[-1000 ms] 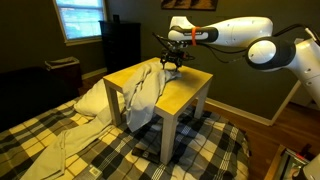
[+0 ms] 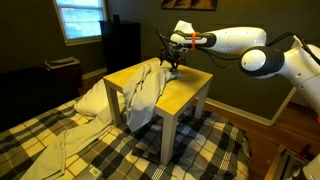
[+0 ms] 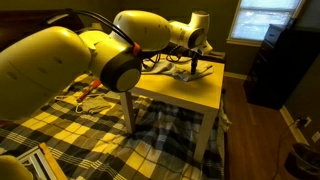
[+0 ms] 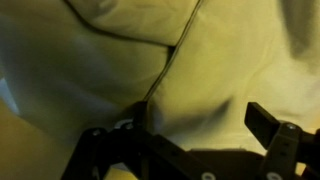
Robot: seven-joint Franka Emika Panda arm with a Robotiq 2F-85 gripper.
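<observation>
A pale grey cloth point(image 2: 147, 96) lies bunched on the wooden table point(image 2: 181, 93) and hangs over its front left edge in exterior view 1. Above the cloth's back part, my gripper point(image 2: 175, 67) points down. Close below the open fingers, the cloth point(image 4: 225, 75) fills the wrist view, with a seam and folds crossing it. The gripper has its two dark fingers well apart, and nothing shows held between them. In exterior view 2 the arm hides part of the cloth point(image 3: 188, 72).
More pale cloth point(image 2: 60, 150) lies on the checked blanket point(image 2: 125, 155). A dark cabinet point(image 2: 122, 43) stands behind the table. The table's right side is bare.
My arm has shifted slightly over the table, with the gripper staying near the back of the cloth. The cloth looks unmoved.
</observation>
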